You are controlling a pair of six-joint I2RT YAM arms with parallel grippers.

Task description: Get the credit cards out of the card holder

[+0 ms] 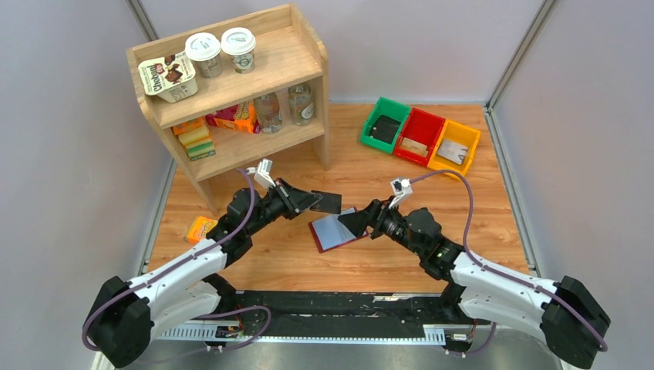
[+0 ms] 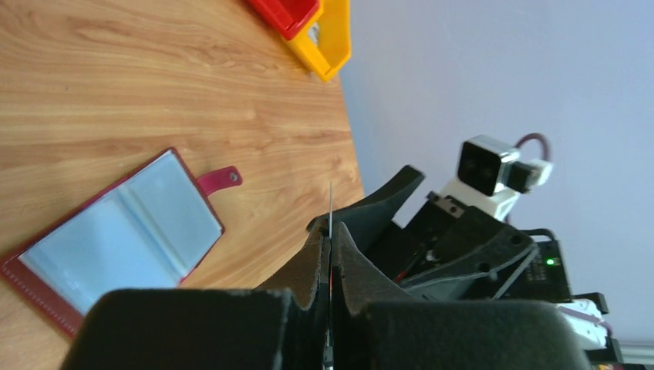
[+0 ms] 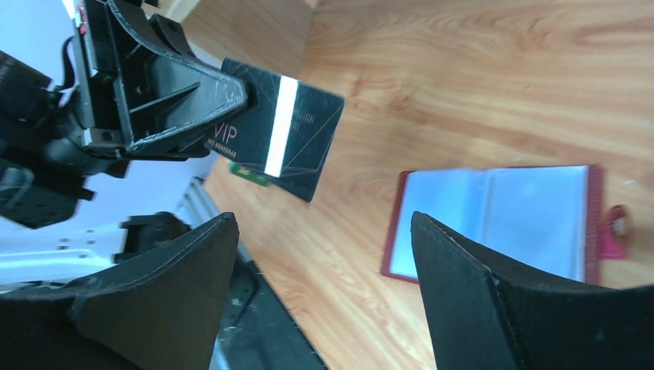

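Observation:
A thin black card (image 3: 297, 131) with a white stripe and "VIP" lettering is pinched by my left gripper (image 1: 315, 202), which is shut on its edge. From the left wrist it shows edge-on as a thin line (image 2: 331, 202) between the fingertips. The card holder (image 2: 116, 231) lies spread on the table beneath, dark red at its rim, with pale blue inside and a small snap tab (image 2: 222, 179). My right gripper is open and empty, apart from the card and above the holder, partly covering it in the top view.
Green (image 1: 385, 123), red (image 1: 419, 136) and yellow (image 1: 453, 149) bins stand at the back right, with flat items inside. A wooden shelf (image 1: 224, 92) holding cups, bottles and packets fills the back left. An orange packet (image 1: 199, 229) lies below it.

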